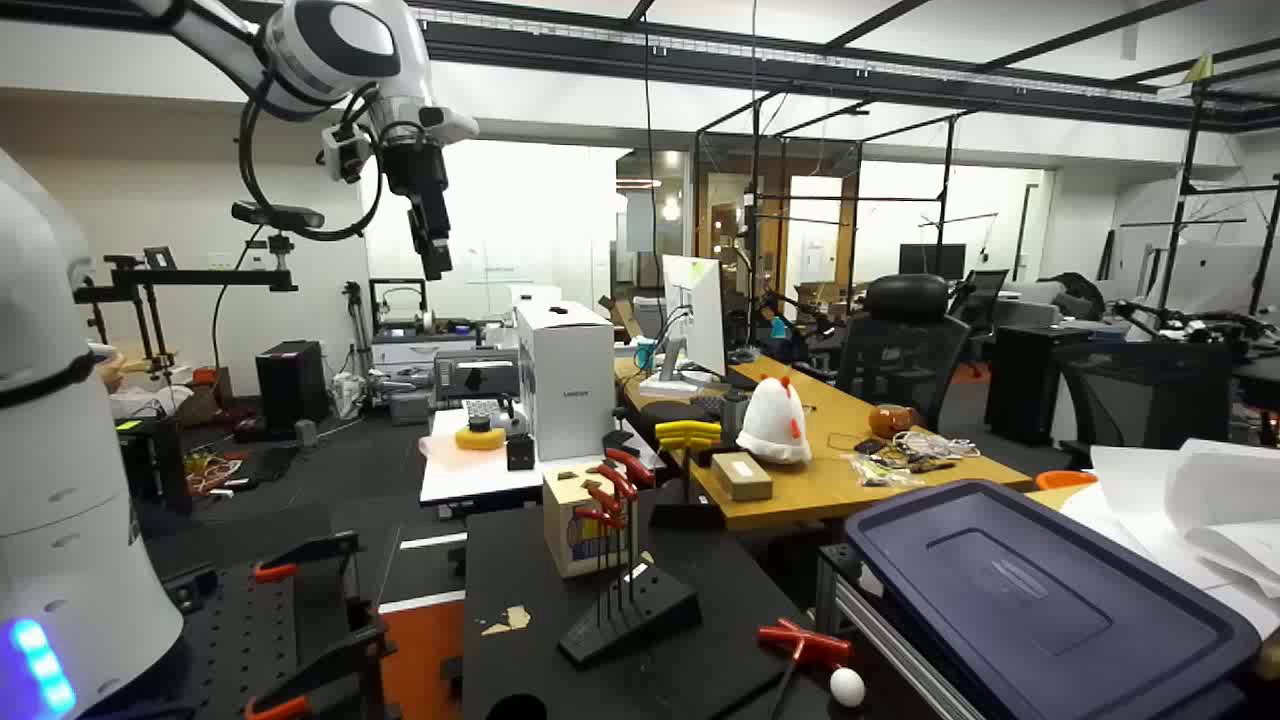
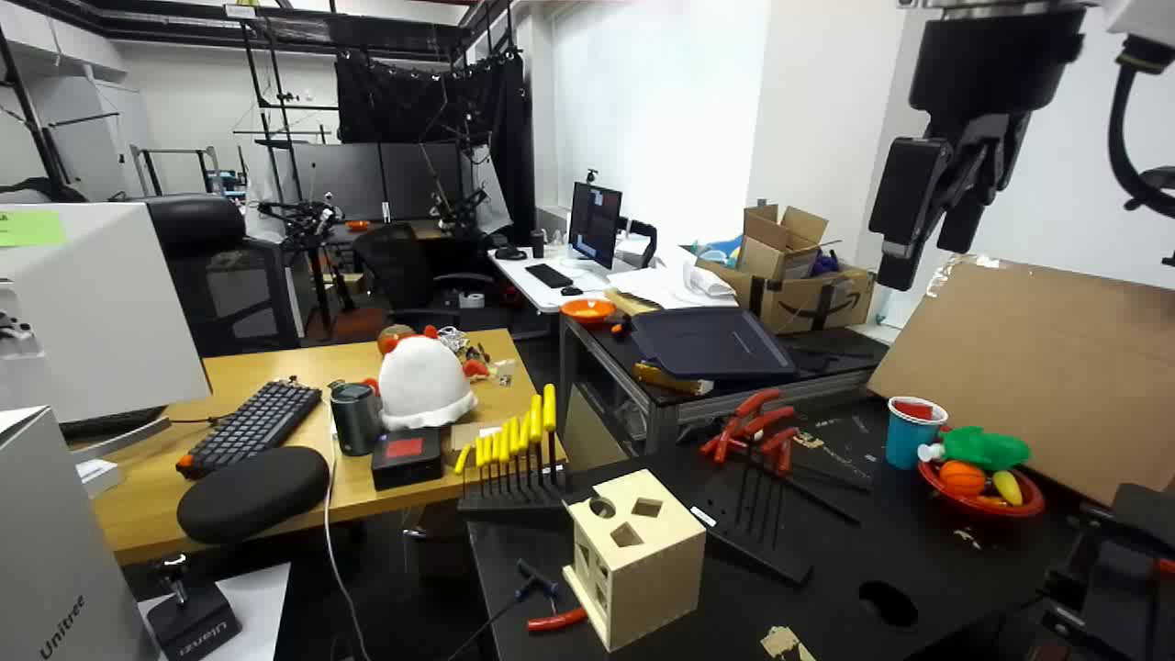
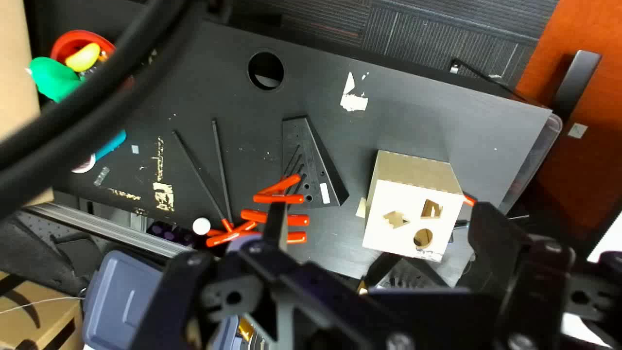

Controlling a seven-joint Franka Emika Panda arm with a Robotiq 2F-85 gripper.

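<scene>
High above the black table hangs my gripper, open and empty, clear of everything below. In exterior view 2 its fingers [image 2: 910, 209] point down at the upper right. Below it stands a wooden shape-sorter box [image 3: 411, 218] with cut-out holes in its top. Beside the box a black wedge-shaped holder [image 3: 312, 163] carries several red-handled hex keys [image 2: 760, 424]. More red-handled keys [image 3: 233, 233] lie loose on the table, close to a small white ball [image 3: 201, 225]. A second holder with yellow-handled keys [image 2: 518, 435] is behind the box in exterior view 2.
A red bowl [image 2: 981, 492] of toy food and a blue cup [image 2: 912, 435] stand by a cardboard panel [image 2: 1035, 369]. A dark blue lid [image 1: 1044, 600] lies beyond the table edge. The table has a round hole [image 3: 266, 70]; bare surface surrounds it.
</scene>
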